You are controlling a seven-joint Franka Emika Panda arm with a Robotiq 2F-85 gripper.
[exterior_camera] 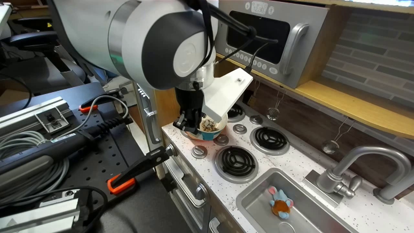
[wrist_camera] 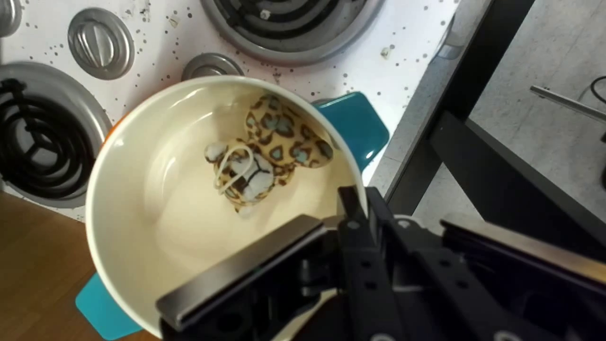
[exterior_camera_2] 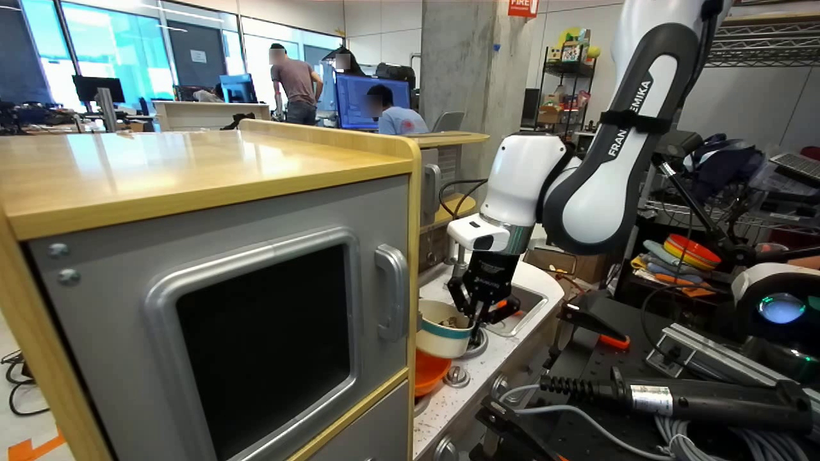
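My gripper is shut on the near rim of a cream pot (wrist_camera: 176, 199), with one finger inside the wall and one outside. Two teal handles (wrist_camera: 358, 126) stick out from the pot. Inside it lies a leopard-print plush toy (wrist_camera: 264, 153), against the wall near one handle. In exterior view 2 the pot (exterior_camera_2: 442, 343) hangs slightly tilted from my gripper (exterior_camera_2: 476, 316), over an orange dish (exterior_camera_2: 430, 373) at the stove's corner. Exterior view 1 shows the pot (exterior_camera: 221, 123) partly behind the white camera mount.
Black coil burners (exterior_camera: 235, 161) and grey knobs (exterior_camera: 199, 151) lie along the counter. A blue and brown plush (exterior_camera: 281, 205) sits in the sink (exterior_camera: 245, 198). The grey cabinet (exterior_camera_2: 384, 203) stands close beside the pot. Above is the microwave (exterior_camera: 267, 38).
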